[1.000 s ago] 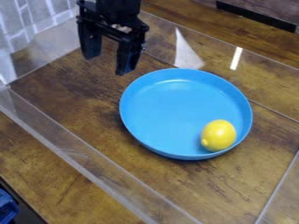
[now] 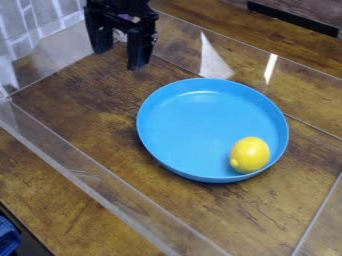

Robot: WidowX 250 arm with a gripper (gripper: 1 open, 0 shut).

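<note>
The black gripper (image 2: 120, 45) hangs at the top left of the camera view, its two fingers apart and pointing down, open with nothing between them. It is above the wooden surface, behind and left of a round blue plate (image 2: 194, 125). A yellow egg-shaped object (image 2: 250, 154) rests in the front right part of the plate.
Clear low walls surround the wooden surface (image 2: 80, 110), whose left part is bare. A white triangular reflection shows on the clear wall behind the plate. A blue object (image 2: 7, 238) shows at the lower left corner, outside the wall.
The gripper has moved up and slightly left, farther toward the back of the scene. The plate and the yellow object have not moved.
</note>
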